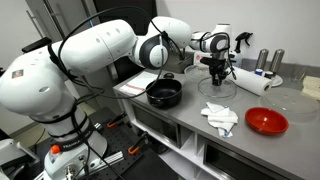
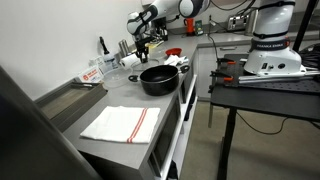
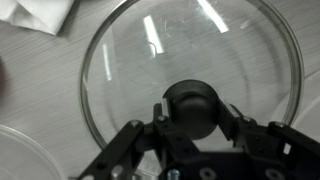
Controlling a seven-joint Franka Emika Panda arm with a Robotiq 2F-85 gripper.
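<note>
A clear glass lid with a dark rim and a round black knob fills much of the wrist view. My gripper is shut on that knob, one finger on either side. In exterior view 1 the gripper is at the far side of the counter, with the lid below it. How far the lid is from the counter is hard to judge. A black pot stands uncovered, nearer the robot's base.
A white cloth and a red bowl lie on the near right of the counter. Clear lids or bowls and a paper roll are close by. A towel lies beyond the pot.
</note>
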